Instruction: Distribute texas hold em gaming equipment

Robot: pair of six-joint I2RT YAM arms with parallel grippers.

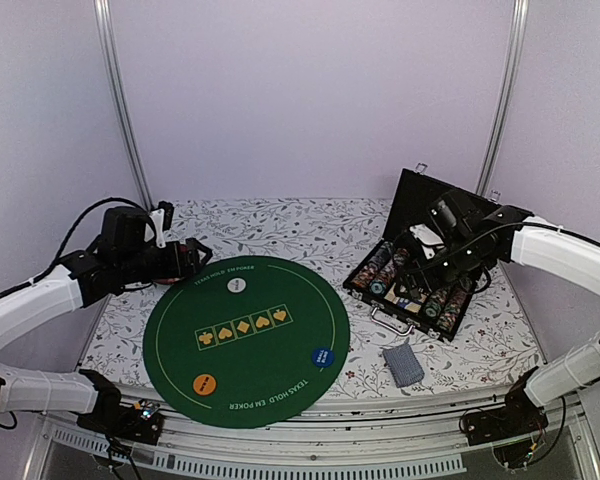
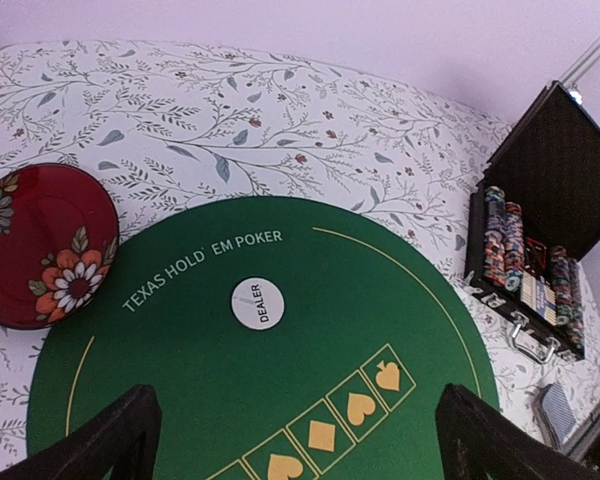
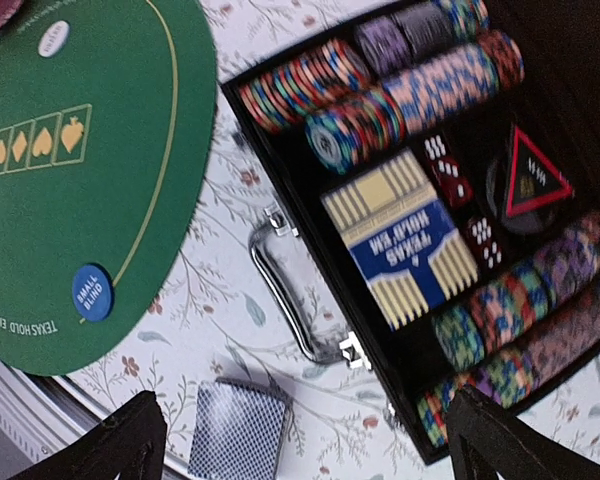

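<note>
On the green poker mat (image 1: 300, 340) lie the white dealer button (image 2: 258, 303), the blue small blind button (image 3: 92, 292) and an orange button (image 1: 204, 384). My right gripper (image 1: 408, 282) stands open above the black case (image 3: 325, 270), nothing between its fingers. Inside the case are rows of chips (image 3: 415, 97), a striped Texas Hold 'Em card deck (image 3: 400, 238) and a black disc with a red triangle (image 3: 528, 185). A blue-grey deck (image 3: 237, 432) lies on the cloth before the case. My left gripper (image 1: 198, 252), also open and empty, hovers over the mat's back left edge.
A red flowered bowl (image 2: 50, 245) stands at the mat's back left. The case's lid (image 1: 445, 205) is raised at its back, and its metal handle (image 3: 283, 295) lies toward the front. Patterned cloth (image 1: 300, 225) is bare behind the mat.
</note>
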